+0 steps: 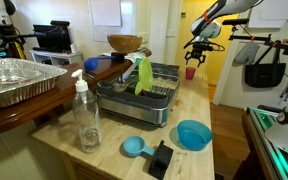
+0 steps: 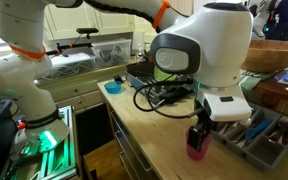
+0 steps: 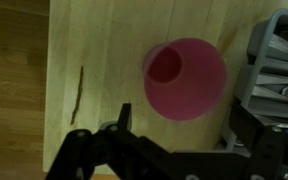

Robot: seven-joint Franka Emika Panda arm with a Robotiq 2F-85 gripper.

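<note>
A pink cup (image 3: 186, 80) stands on the wooden counter (image 3: 94, 75), its mouth facing the wrist camera. My gripper is open, with its fingers (image 3: 121, 125) spread wider than the cup, which lies mostly ahead of them. The second exterior view has the cup (image 2: 197, 147) low on the right, just below the gripper (image 2: 202, 128), whose dark fingers partly overlap it. Far back in the first exterior view, the small cup (image 1: 190, 73) is at the counter's end with the gripper (image 1: 196, 54) above it. No contact can be made out.
A grey cutlery tray (image 2: 262, 140) lies close beside the cup. Farther along the counter are a blue bowl (image 1: 194, 135), a dish rack (image 1: 139, 98), a soap bottle (image 1: 86, 118) and a blue cup (image 1: 134, 146). Bare wood lies on the cup's other side.
</note>
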